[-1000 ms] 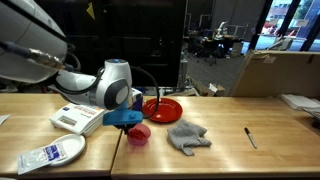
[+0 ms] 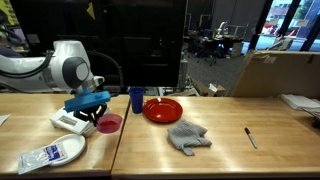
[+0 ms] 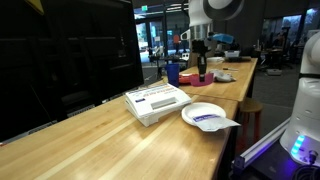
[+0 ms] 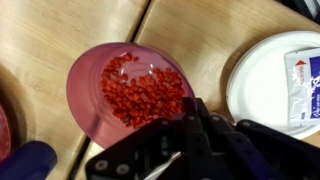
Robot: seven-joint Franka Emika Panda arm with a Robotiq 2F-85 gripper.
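A pink bowl [image 4: 88, 95] holds many small red pieces, clearly seen in the wrist view. My gripper is shut on the bowl's rim, at the side nearer the white plate. In exterior view 1 the bowl [image 2: 109, 123] hangs under the blue-banded wrist, between the white plate [image 2: 77, 146] and the blue cup [image 2: 137, 98]. The bowl looks roughly level, its contents inside; its exact height over the table is hard to tell. A white and blue packet [image 4: 302, 86] lies on the white plate.
A white box [image 2: 66, 119] stands behind the plate, close to the arm. The red plate [image 2: 163, 110] and a grey cloth [image 2: 188, 138] lie to the right, with a dark marker [image 2: 251, 138] farther off. Bare tabletop [image 2: 225, 120] spreads between cloth and marker.
In exterior view 1 my gripper and the pink bowl have moved left, toward the white plate, and now appear slightly higher. The other things on the table stay where they were.
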